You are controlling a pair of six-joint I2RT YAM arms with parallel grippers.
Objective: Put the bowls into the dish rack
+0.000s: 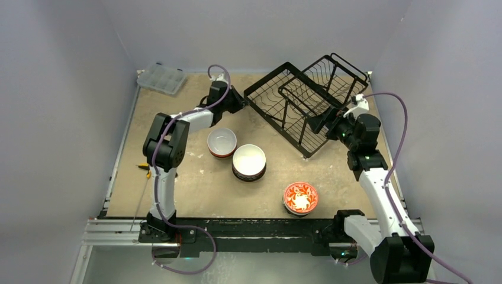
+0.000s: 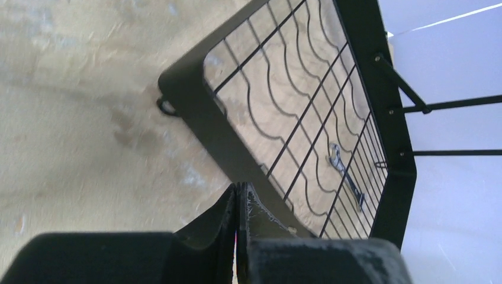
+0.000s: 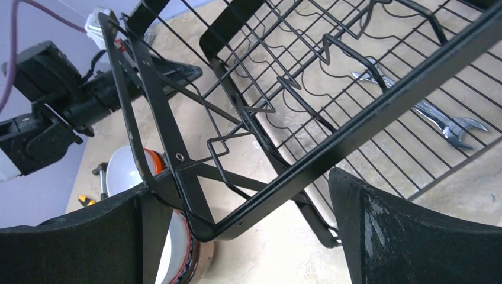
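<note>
The black wire dish rack [image 1: 278, 97] sits at the back right, angled across the table, its upper tier [image 1: 340, 77] raised at the far side. At its left corner my left gripper is shut with nothing between its fingers; the rack's edge bar [image 2: 222, 133] lies outside them. My right gripper is open at the rack's right side, and the rack's frame [image 3: 284, 189] crosses the view between its fingers without visible grip. A pale grey bowl [image 1: 222, 141], a white bowl [image 1: 249, 158] and a red-patterned bowl [image 1: 301, 197] stand on the table.
A wrench [image 3: 429, 109] lies under the rack's wires. A clear plastic box [image 1: 161, 78] is at the back left, and a yellow-handled tool [image 1: 144, 167] lies beside the left arm. Bare table [image 1: 272, 207] surrounds the bowls.
</note>
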